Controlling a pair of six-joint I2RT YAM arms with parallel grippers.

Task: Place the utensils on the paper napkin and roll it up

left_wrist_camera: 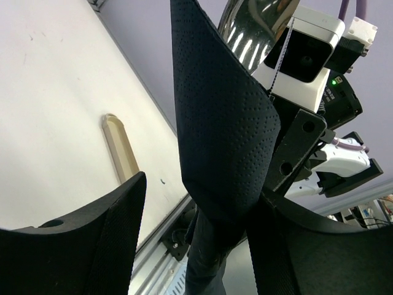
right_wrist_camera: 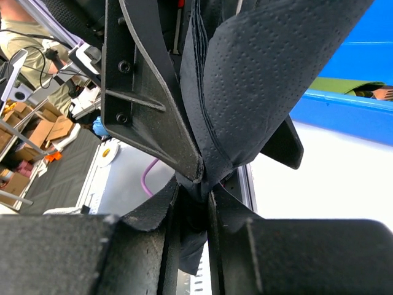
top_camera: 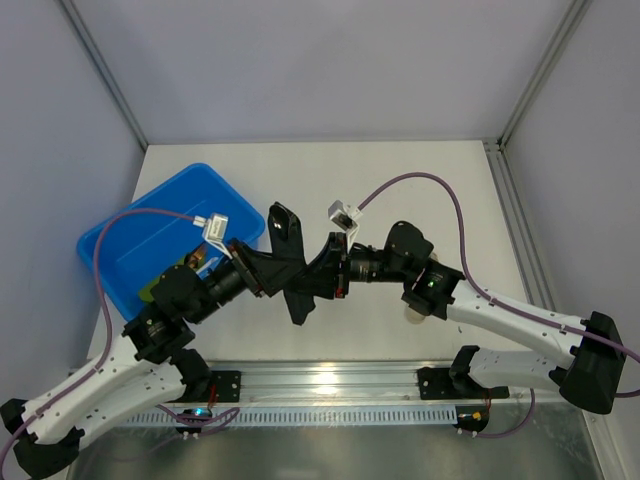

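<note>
A dark, dotted napkin roll (left_wrist_camera: pixel 218 117) hangs in the air between both grippers, wrapped around shiny metal utensils (left_wrist_camera: pixel 255 31) whose ends show at its top. In the top view the napkin (top_camera: pixel 286 232) stands over the middle of the table. My left gripper is open around the roll's narrow lower part, its left finger (left_wrist_camera: pixel 116 227) clear of the cloth. My right gripper is shut on the napkin's pinched waist, and a loose cloth tail (right_wrist_camera: pixel 192 249) sticks out below it. The utensils' lower ends are hidden inside the cloth.
A blue bin (top_camera: pixel 115 215) with some items in it stands on the table's left, partly behind the left arm. On the white table (top_camera: pixel 380 175), a narrow beige tray (left_wrist_camera: pixel 118 144) lies beyond the grippers, mostly hidden by the right arm from above. The back of the table is otherwise bare.
</note>
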